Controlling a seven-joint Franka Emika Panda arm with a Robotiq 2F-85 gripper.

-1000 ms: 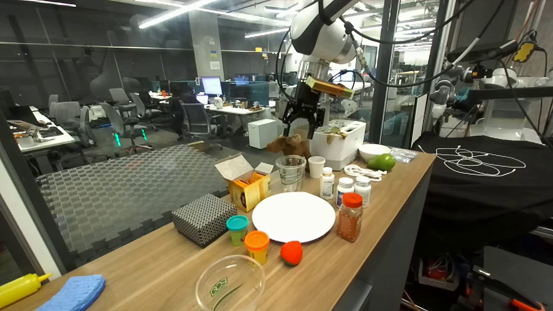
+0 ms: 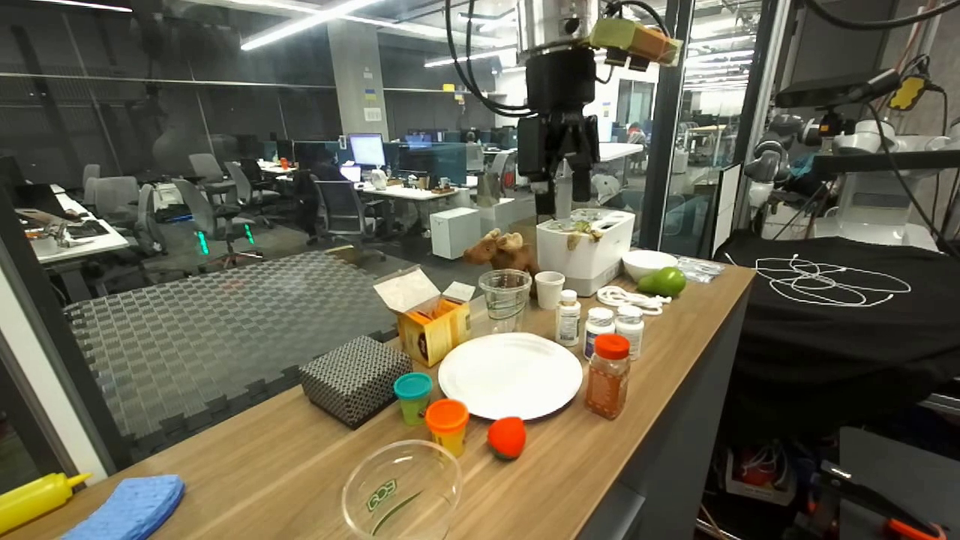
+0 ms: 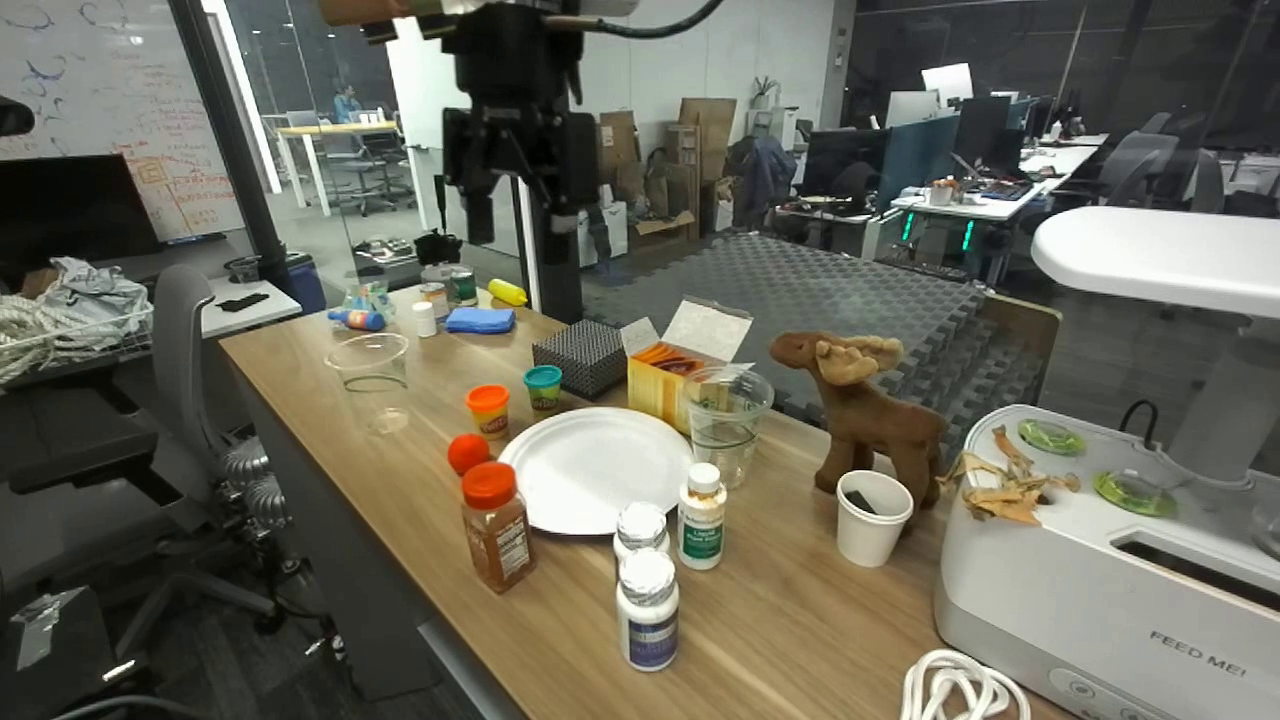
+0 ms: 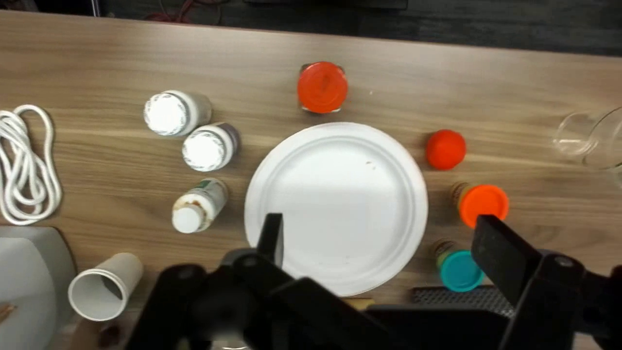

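High above the tabletop, my gripper (image 2: 564, 193) stands open with nothing between its fingers. From the wrist view it looks down on a white plate (image 4: 338, 204), which is empty and lies clear of the fingertips. Beside the plate are a red ball-like item (image 4: 446, 149), an orange-lidded tub (image 4: 484, 204) and a teal-lidded tub (image 4: 460, 271). A jar with a red lid (image 2: 609, 376) stands at the plate's edge toward the table's front. Several white-capped bottles, among them one with a green label (image 3: 702, 516), are grouped on the plate's other side.
An open yellow box (image 2: 433, 328), a patterned dark box (image 2: 355, 378), clear cups (image 3: 728, 420), a plush moose (image 3: 866, 414) and a paper cup (image 3: 872, 516) crowd the back edge. A white planter (image 3: 1080, 564) fills one end. Bare wood runs along the front edge.
My gripper has risen and turned, now pointing straight down where it was tilted near the moose. The tabletop objects stand where they were.
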